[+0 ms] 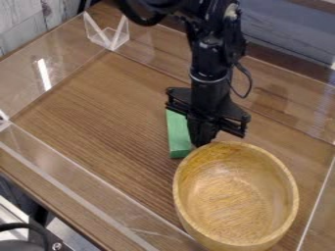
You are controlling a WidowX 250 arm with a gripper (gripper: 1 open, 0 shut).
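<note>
The black robot gripper (pixel 202 131) reaches down from the top middle, its tip just behind the far rim of a large tan bowl (pixel 236 204) at the lower right. A green flat object (pixel 178 137) lies on the wooden surface beside and partly behind the gripper, left of its tip. Whether anything is between the fingers cannot be made out; the gripper looks shut.
The wooden table (pixel 85 118) is clear across its left and middle. A small clear plastic stand (pixel 108 27) is at the top left. A dark cable shows at the lower left corner.
</note>
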